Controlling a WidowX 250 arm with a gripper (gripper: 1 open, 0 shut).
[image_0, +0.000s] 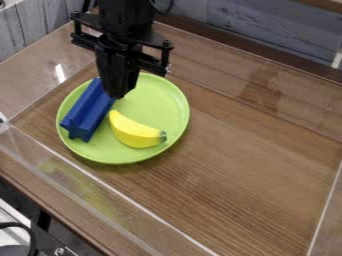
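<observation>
A green plate (163, 92) lies on the wooden table. On it a blue block (87, 110) rests at the left and a yellow banana (135, 130) at the lower right. My black gripper (114, 82) is over the upper left of the plate, by the top end of the blue block. Its fingertips are dark and small, so whether anything is between them is hard to see; it looks shut.
The table (247, 170) is clear to the right and in front. A wall or raised edge runs along the back. A black cable lies at the lower left edge.
</observation>
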